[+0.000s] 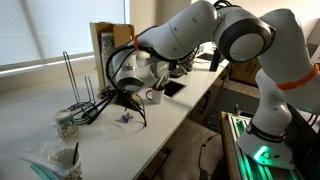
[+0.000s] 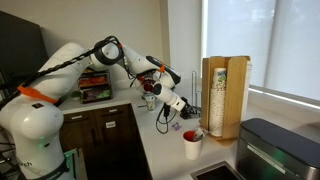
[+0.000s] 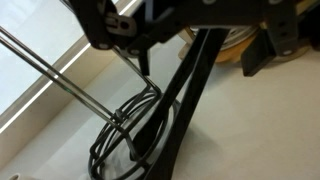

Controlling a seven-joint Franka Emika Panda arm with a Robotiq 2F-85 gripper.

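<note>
My gripper is open at the top of the wrist view, its two black fingers wide apart. Below it, a long black utensil runs down past a looped wire stand; from this view I cannot tell whether a finger touches either. Exterior view 1 has the gripper over the white counter, just right of the wire stand and the black utensils leaning there. A small purplish item lies on the counter beneath the gripper.
A glass jar and a cup holding utensils stand toward the near left. Behind the arm is a tall wooden holder. A white cup with a red inside and a dark toaster occupy the counter in exterior view 2. The front counter is mostly clear.
</note>
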